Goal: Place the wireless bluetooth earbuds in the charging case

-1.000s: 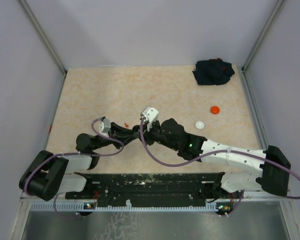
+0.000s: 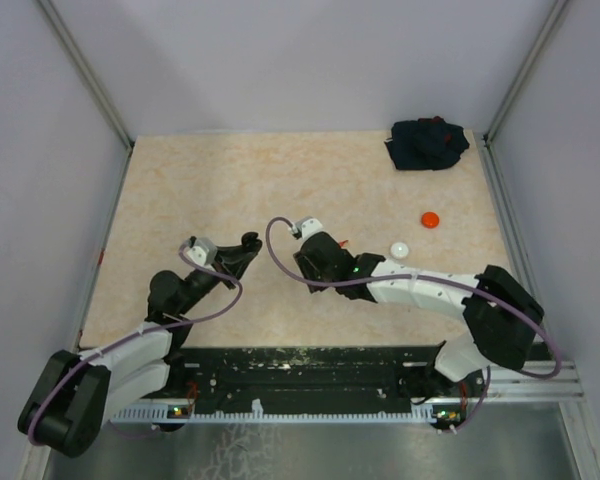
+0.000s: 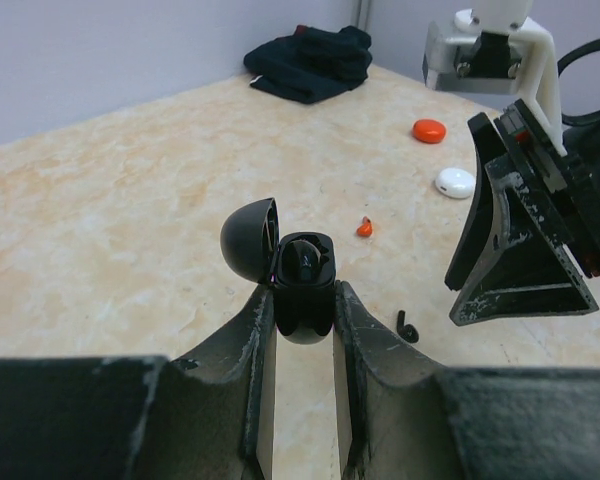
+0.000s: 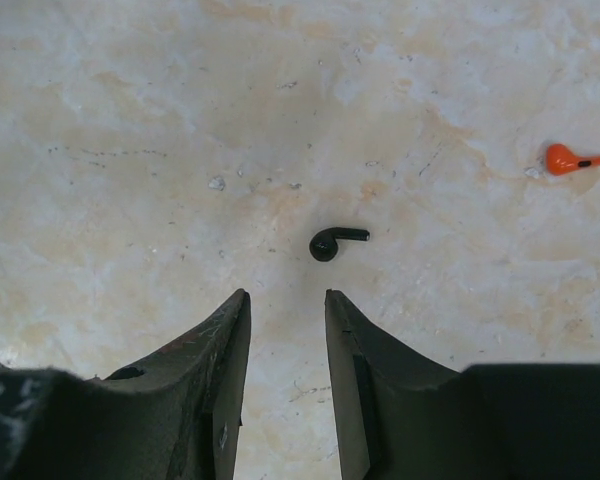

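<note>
The black charging case is held up above the table, my left gripper shut on its sides. Its rounded lid stands open to the left; whether its dark hollow holds anything cannot be made out. One black earbud lies on the table, its stem pointing right in the right wrist view. My right gripper is over the table close to that earbud, fingers apart and nothing between them. In the left wrist view the same black earbud shows beside the right gripper's fingers.
A small orange earbud-shaped piece lies farther right. Beyond are a white round case and an orange-red one. A dark cloth sits at the back right. The table's left and back areas are otherwise bare.
A second ago my right gripper was at the case in my left gripper. It has since moved right, away from the case, and down toward the table. The left gripper has drawn back left with the case.
</note>
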